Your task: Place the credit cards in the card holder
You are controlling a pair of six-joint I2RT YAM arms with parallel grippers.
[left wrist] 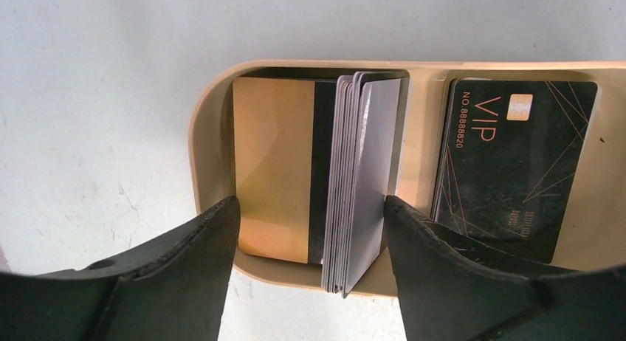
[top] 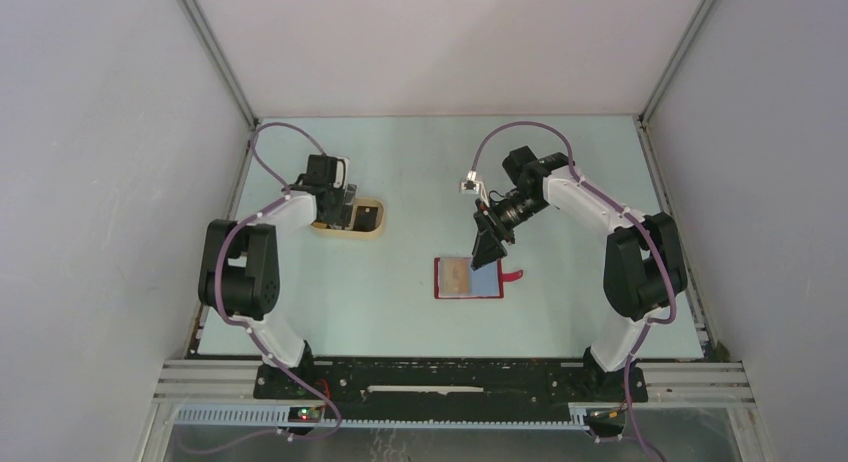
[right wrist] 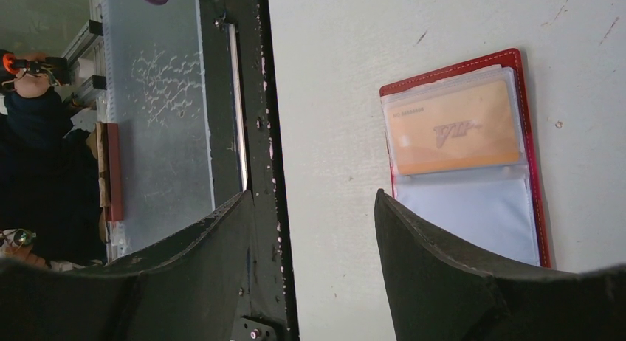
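Observation:
In the left wrist view, a tan tray [left wrist: 424, 134] holds several cards standing on edge [left wrist: 343, 186]. To their left, a gold-and-black card [left wrist: 273, 164] lies flat. Dark VIP cards [left wrist: 517, 156] lie in the right compartment. My left gripper is open above the tray, its fingers on either side of the standing cards; the right fingertip looks close to them, contact unclear. The red card holder [right wrist: 528, 134] lies open, a gold card [right wrist: 454, 131] inside its clear pocket and the other half [right wrist: 472, 212] showing no card. Beside it, my right gripper is open and empty.
The table [top: 420, 162] is clear between the tray and the holder. A red strap [top: 512, 276] sticks out from the holder's right side. The dark front rail [top: 430, 374] borders the table.

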